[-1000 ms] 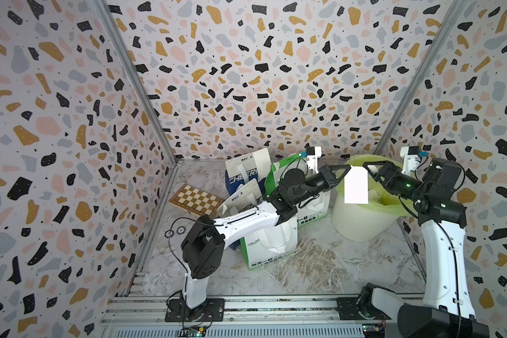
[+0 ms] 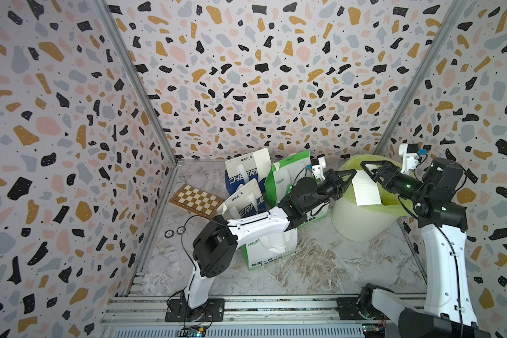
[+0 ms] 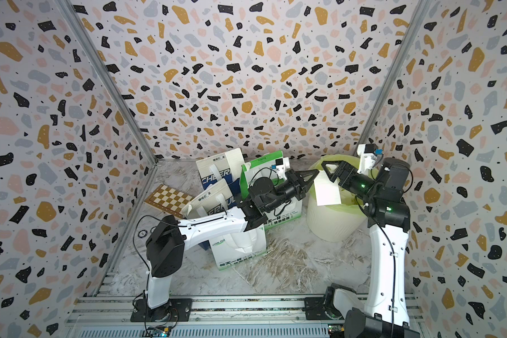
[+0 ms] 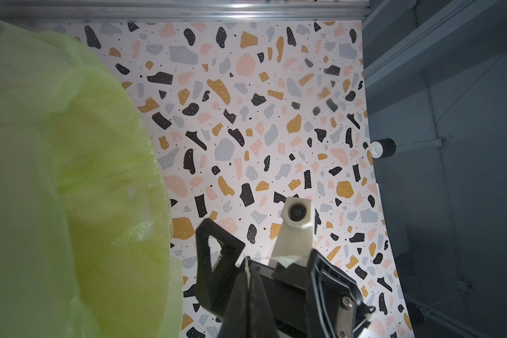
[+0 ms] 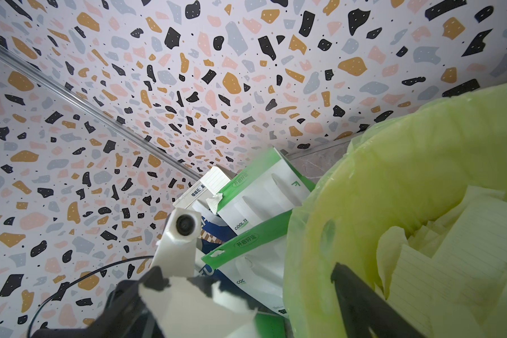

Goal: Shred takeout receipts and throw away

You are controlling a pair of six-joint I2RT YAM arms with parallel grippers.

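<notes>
A white paper sheet [image 2: 367,194] hangs, slightly tilted, over the front rim of the bin [image 2: 357,225] with its yellow-green liner. My left gripper [image 2: 353,172] is shut on the sheet's upper edge; in the left wrist view only a thin white edge shows at its fingertips [image 4: 248,290]. Just to the right, my right gripper [image 2: 370,171] stands open close to the sheet's top. A blurred white paper with a torn edge [image 5: 194,309] shows between its fingers in the right wrist view; whether it touches them is unclear. Several paper strips [image 5: 467,259] lie inside the bin.
Several takeout bags, green-white [image 2: 290,169] and blue-white [image 2: 248,169], stand left of the bin, partly behind the left arm. A checkerboard [image 2: 197,201] lies farther left. The table's front right [image 2: 343,267] is clear.
My left gripper has moved right with the sheet, which now hangs tilted and closer to the right gripper. The right gripper has shifted slightly left.
</notes>
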